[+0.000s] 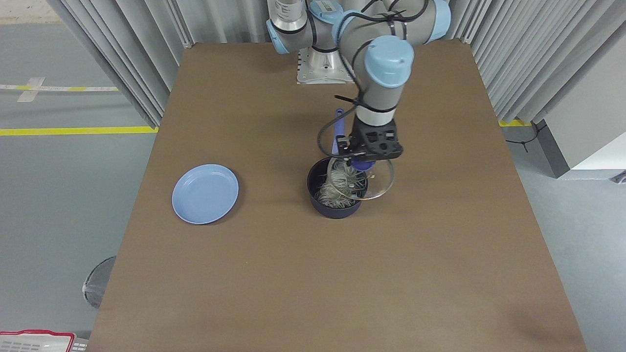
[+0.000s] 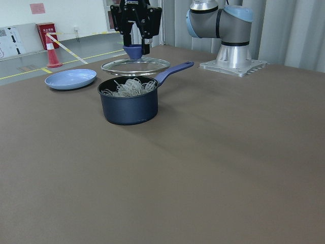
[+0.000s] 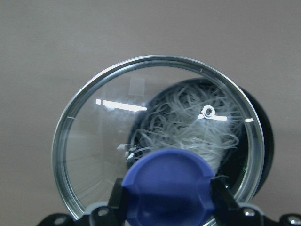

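Note:
My gripper (image 2: 136, 44) is shut on the blue knob (image 3: 169, 186) of a glass lid (image 2: 112, 66), holding it in the air over and partly past a dark saucepan (image 2: 128, 109) that holds white noodles (image 1: 332, 193). In the wrist view the clear lid covers much of the pan, offset from it, with bare table showing through one side. The pan's blue handle (image 2: 175, 69) points toward the back of the table.
A light blue plate (image 1: 205, 193) lies to the left of the pan in the front view. The robot base (image 2: 232, 63) stands at the back. The rest of the brown table (image 1: 270, 275) is clear.

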